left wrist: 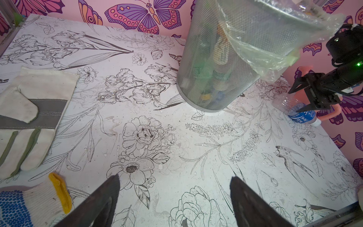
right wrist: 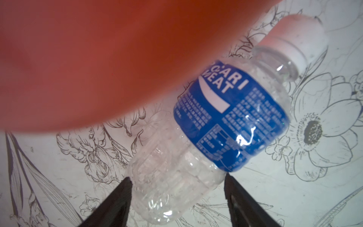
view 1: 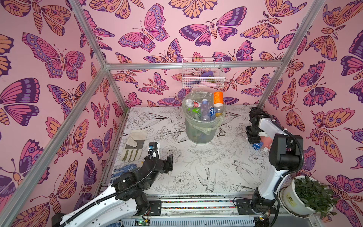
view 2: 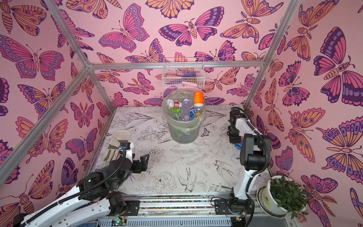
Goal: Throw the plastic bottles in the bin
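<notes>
A clear Pocari Sweat bottle (right wrist: 234, 113) with a blue label lies at the right of the table beside a blurred red object (right wrist: 94, 56). My right gripper is over the bottle, fingers apart on either side of its bottom end; whether they touch it is unclear. The mesh bin (view 1: 200, 134), lined with a bag, stands at back centre, heaped with bottles. My left gripper hangs open over the front left, nothing between its fingers.
Work gloves (left wrist: 41, 113) lie at the left. A potted plant (view 1: 313, 193) sits outside the front right corner. A wire basket (view 1: 203, 81) hangs on the back wall. The middle front of the table is clear.
</notes>
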